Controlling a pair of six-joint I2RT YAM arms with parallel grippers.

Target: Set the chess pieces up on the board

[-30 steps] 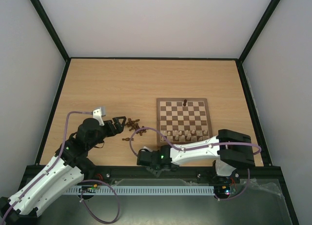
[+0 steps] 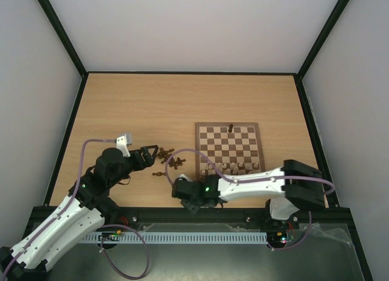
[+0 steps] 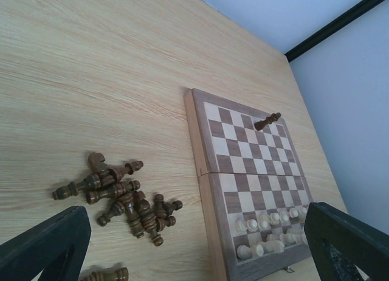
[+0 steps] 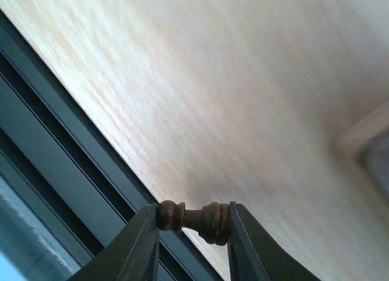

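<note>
In the right wrist view a dark brown chess piece (image 4: pixel 200 221) lies sideways between the fingertips of my right gripper, which is shut on it, close to the table's front edge. My left gripper (image 2: pixel 153 154) stands open, nothing between its fingers, by a heap of brown pieces (image 2: pixel 165 155) lying on the table. The chessboard (image 2: pixel 260 144) sits at the right. One dark piece (image 3: pixel 267 121) stands at its far side; several white pieces (image 3: pixel 251 250) occupy two rows along its near side. A single brown piece (image 3: pixel 106 274) lies apart from the heap.
The dark frame rail (image 4: pixel 79 141) runs along the table's front edge, close to my right gripper. Beyond the heap and left of the board, the tabletop (image 2: pixel 146 104) is bare.
My right arm has shifted slightly right, and its gripper has turned a little near the front edge. The left arm, the board and the heap look unchanged.
</note>
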